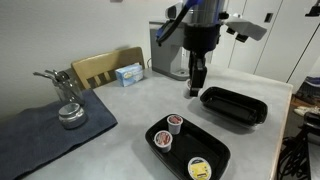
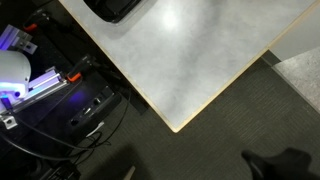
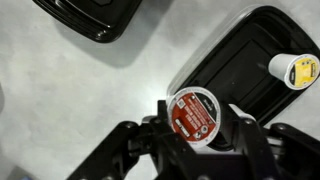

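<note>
My gripper (image 1: 195,88) is raised above the table, shut on a single-serve pod (image 3: 193,117) with a red and brown lid. The black tray (image 1: 220,146) lies below and nearer the camera. Inside it are a pod at the back (image 1: 174,124), a red-lidded pod (image 1: 163,141) at the left, and a yellow-lidded pod (image 1: 199,168) at the front. In the wrist view the yellow-lidded pod (image 3: 296,70) shows at the right, while the held pod and my fingers hide part of the tray.
A second black tray (image 1: 235,108), with no pods visible in it, lies to the right. At left, a metal canister (image 1: 72,115) and a utensil holder (image 1: 66,88) stand on a dark mat (image 1: 40,144). A blue and white box (image 1: 130,74) sits at the back. Left of the trays, the tabletop is otherwise clear.
</note>
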